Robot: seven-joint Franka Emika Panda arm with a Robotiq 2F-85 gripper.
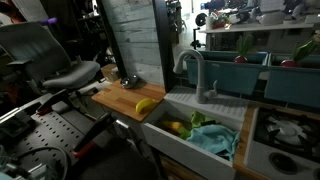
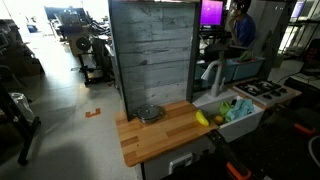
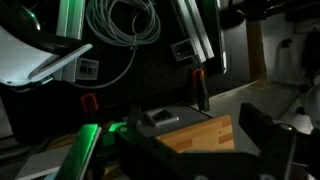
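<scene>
In the wrist view my gripper stands open, its dark fingers (image 3: 268,138) wide apart and nothing visible between them. A yellow, banana-like object (image 1: 146,105) lies on the wooden counter (image 1: 114,98) beside the sink; exterior view 2 shows the same yellow object (image 2: 201,118). Inside the grey sink (image 1: 160,139) are a crumpled blue-green cloth (image 1: 213,138) and a smaller yellowish item (image 1: 179,129). Farther back on the counter sits a metal pan (image 2: 148,112). The exterior views leave it unclear exactly where my fingertips are.
A white faucet (image 1: 201,78) rises behind the sink. To its right is a stove (image 1: 281,140), and blue planters (image 1: 230,77) line the back. A grey panel (image 2: 157,58) stands behind the counter. Coiled cable (image 3: 122,22) shows in the wrist view.
</scene>
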